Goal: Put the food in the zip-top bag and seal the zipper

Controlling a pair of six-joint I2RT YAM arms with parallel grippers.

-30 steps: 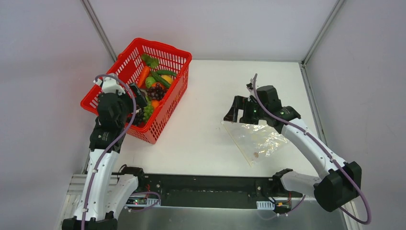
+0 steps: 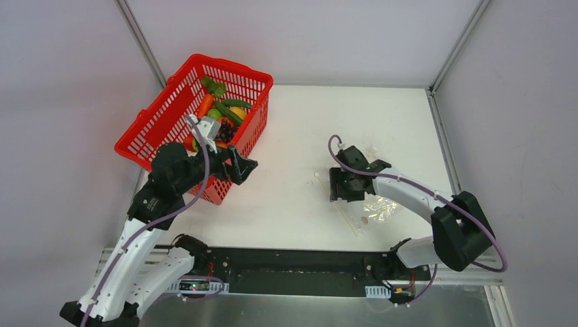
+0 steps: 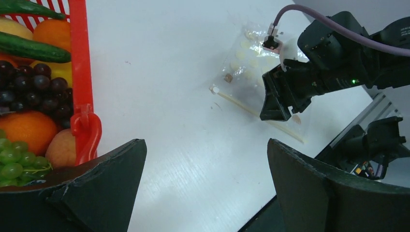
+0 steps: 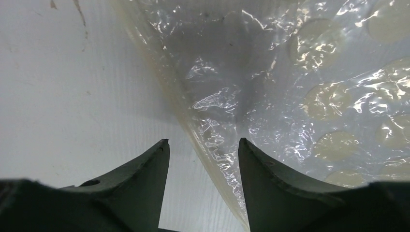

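Note:
A clear zip top bag [image 2: 382, 208] lies flat on the right half of the table, its pale zipper strip [image 4: 193, 135] running diagonally in the right wrist view. My right gripper [image 2: 341, 187] is low over that edge, part open, its fingers either side of the strip; whether they touch it I cannot tell. My left gripper [image 2: 238, 169] is open and empty above the basket's right side, facing the bag. The red basket [image 2: 136, 139] holds grapes [image 3: 29, 87], cucumbers [image 3: 34, 48], oranges [image 3: 26, 128], a carrot [image 2: 203, 105] and other produce.
The white table [image 2: 300, 122] is clear between basket and bag and along the back. A dark edge [image 2: 300, 266] with the arm bases runs along the front; pale walls enclose the sides and back.
My left gripper has swung right from inside the basket toward the table's middle. My right gripper has turned and moved down onto the bag's zipper edge.

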